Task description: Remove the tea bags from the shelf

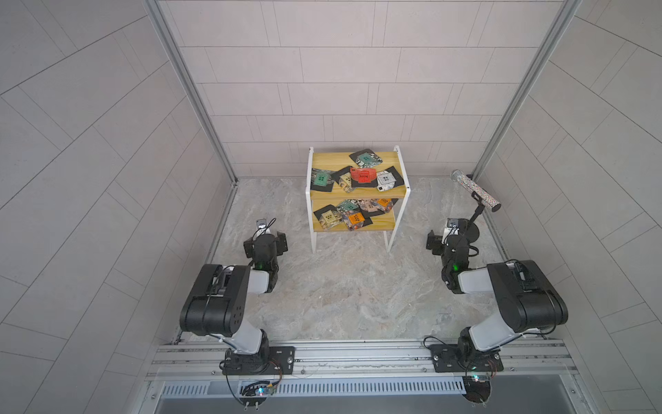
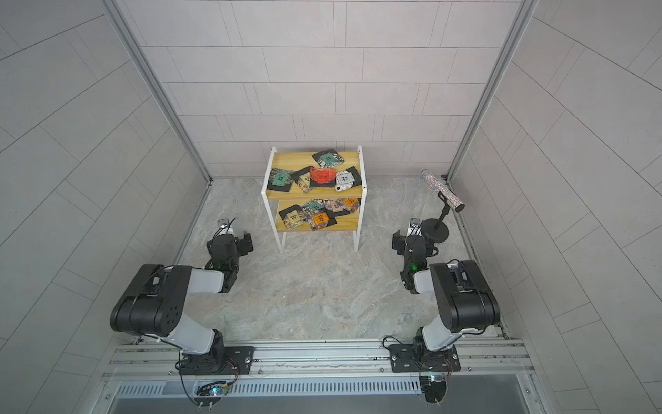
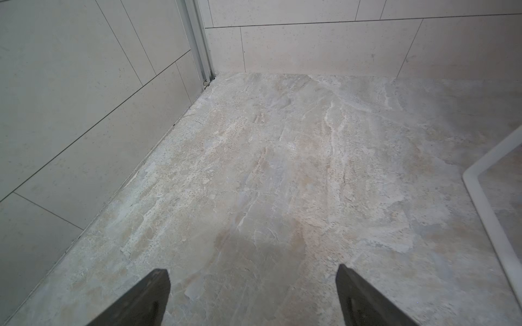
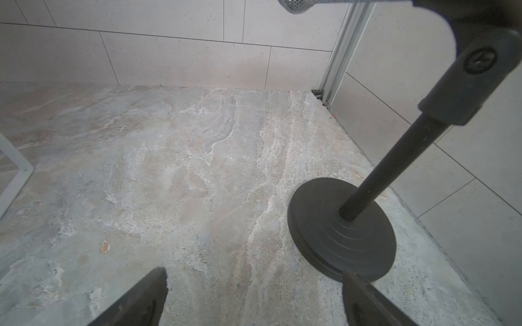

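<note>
A white-framed shelf [image 1: 358, 194] with two wooden boards stands against the back middle. On its upper board lie several tea bags in dark packets, among them a red-labelled one [image 1: 363, 175], a green-labelled one [image 1: 321, 179] and a white-labelled one [image 1: 386, 180]. More lie overlapping on the lower board, including an orange-labelled bag [image 2: 319, 219] and a pale yellow one [image 2: 294, 217]. Left of the shelf, my left gripper is open and empty above bare floor. On the other side my right gripper is likewise open, nothing between its fingers.
A microphone-like stand with a speckled cylinder [image 2: 442, 190] and round black base [image 4: 342, 228] stands close by the right gripper. The shelf's white leg [image 3: 492, 225] edges into the left wrist view. Open floor [image 1: 351, 296] lies in front of the shelf.
</note>
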